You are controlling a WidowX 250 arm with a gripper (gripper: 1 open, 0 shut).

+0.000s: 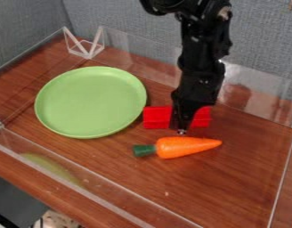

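A green plate [89, 101] lies at left on the wooden table. An orange toy carrot [184, 147] with a green top lies in front of a red block [158, 117]. My black gripper [182, 125] hangs over the red block, just behind the carrot. The state of its fingers is hard to make out.
Clear plastic walls [258, 103] border the table, with a white wire shape [85, 46] at the back left. The front right of the table is bare.
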